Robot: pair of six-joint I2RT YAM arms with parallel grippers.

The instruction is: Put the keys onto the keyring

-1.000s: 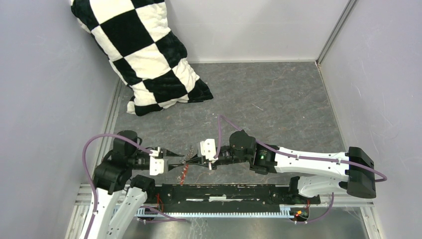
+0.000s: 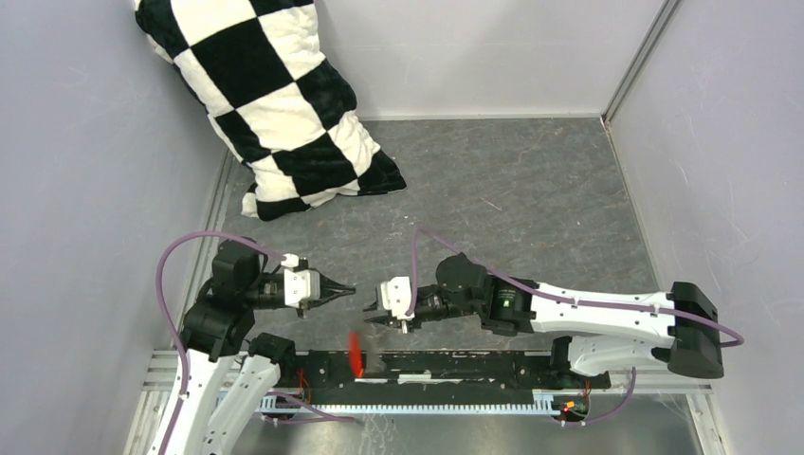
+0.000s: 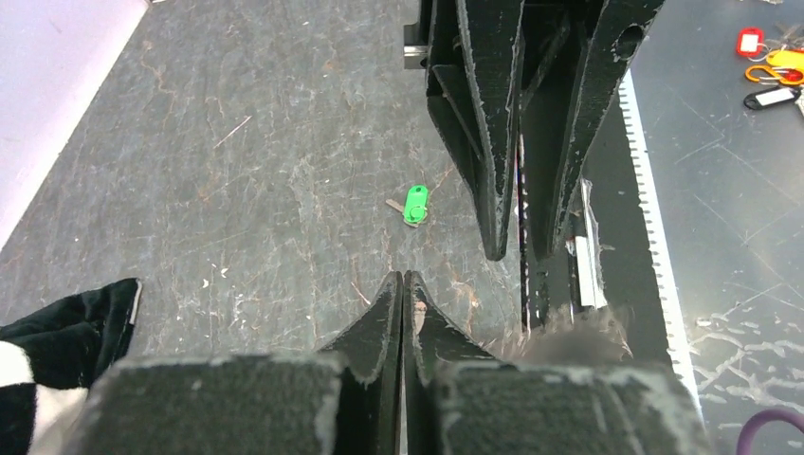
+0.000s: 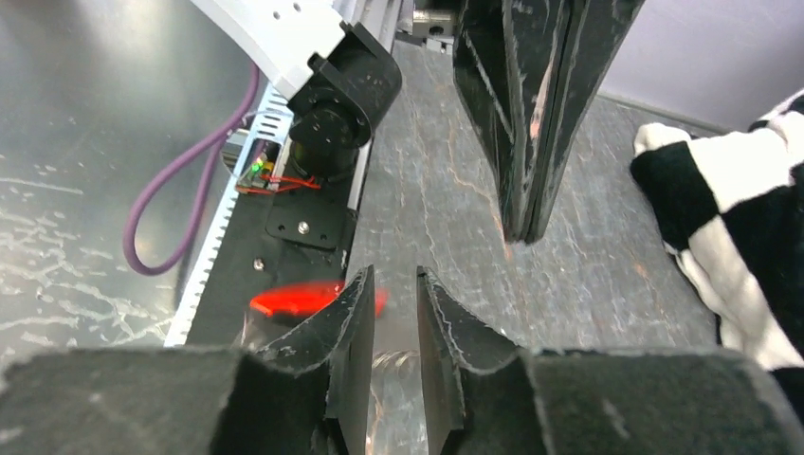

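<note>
A red-tagged item (image 2: pixel 356 354), smeared by motion, shows below both grippers in the top view, apart from their fingertips. In the right wrist view the red-tagged item (image 4: pixel 299 298) is a streak left of the fingers, with a grey blur around it. My left gripper (image 2: pixel 353 289) is shut with nothing visible between its fingers. My right gripper (image 2: pixel 368 315) faces it across a small gap, its fingers parted and nothing held. A key with a green tag (image 3: pixel 415 205) lies on the grey floor in the left wrist view. I cannot make out a keyring in the blur.
Several more tagged items, including a red tag (image 3: pixel 750 42) and a black tag (image 3: pixel 773 98), lie on the surface beyond a toothed strip (image 3: pixel 649 209). A checkered cushion (image 2: pixel 256 85) fills the back left. The floor (image 2: pixel 502 190) at centre and right is clear.
Earlier the red-tagged item hung at the meeting fingertips. Now it is lower and blurred, clear of both grippers. My right gripper has opened and the arms have parted. The left fingers have closed. They missed the red-tagged item, and it fell from between my two grippers.
</note>
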